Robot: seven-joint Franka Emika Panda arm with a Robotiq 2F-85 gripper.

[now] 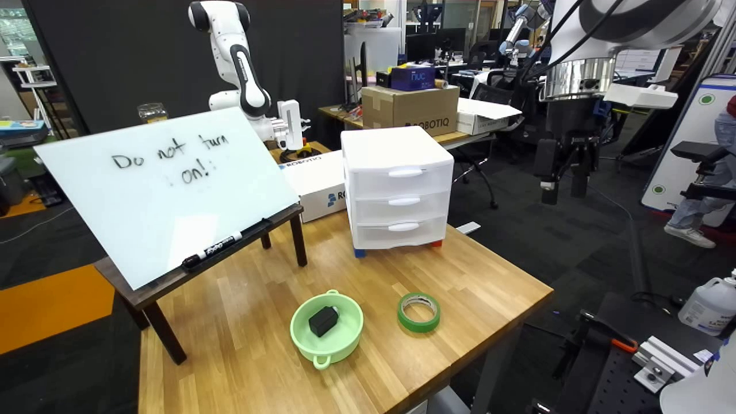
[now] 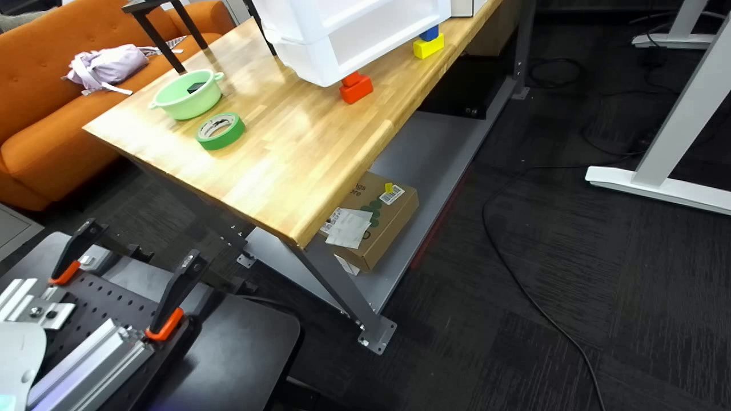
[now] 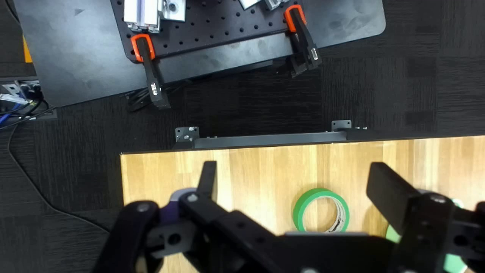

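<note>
My gripper [image 1: 567,190] hangs high beyond the table's right edge. In the wrist view its two fingers stand wide apart and open, with nothing held. A roll of green tape [image 1: 418,313] lies flat on the wooden table [image 1: 241,331]; the wrist view shows the green tape [image 3: 321,210] well below the gripper, between the fingers in the picture. To its left in the first exterior view sits a light green bowl [image 1: 345,334] with two handles, a black block [image 1: 324,321] inside. In the wrist view my gripper's finger hides most of the bowl.
A white three-drawer unit [image 1: 398,186] stands on coloured blocks behind the tape. On the left, a whiteboard [image 1: 172,193] reading "Do not turn on!" leans on a dark stand with a marker [image 1: 212,249]. Bare wood surrounds the tape.
</note>
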